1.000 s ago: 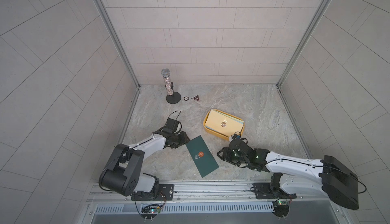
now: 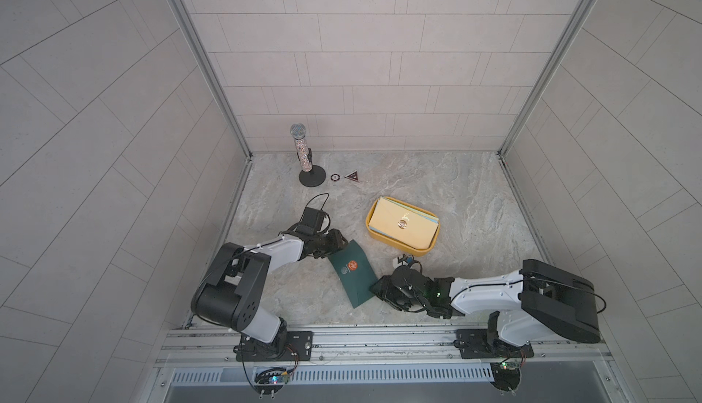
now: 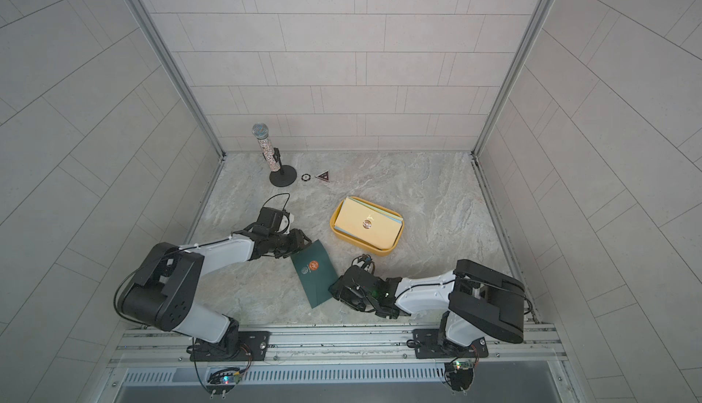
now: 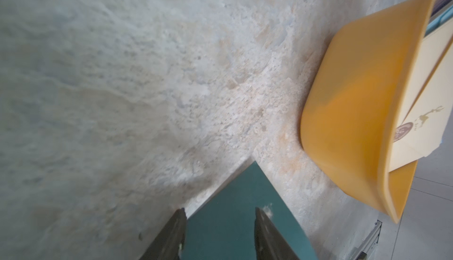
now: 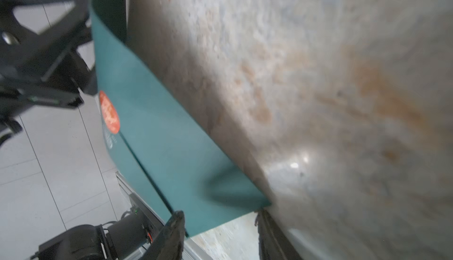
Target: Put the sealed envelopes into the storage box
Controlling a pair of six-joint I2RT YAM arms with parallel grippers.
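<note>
A dark green envelope with an orange seal lies on the table between my grippers. My open left gripper is over its far end. At the near end, on the right, my right gripper has its fingers apart at the envelope's edge; whether they grip it cannot be seen. In the right wrist view the envelope looks slightly bowed. The yellow storage box holds a stack of cream and light blue envelopes, the top one with a seal.
A microphone-like object on a round stand, a small ring and a small triangle stand or lie at the back. The table's back right is clear. The front rail runs close below the right gripper.
My right gripper has moved left onto the envelope, which has shifted left and toward the back. My left gripper moved a little toward the back and to the right at the envelope's far end.
</note>
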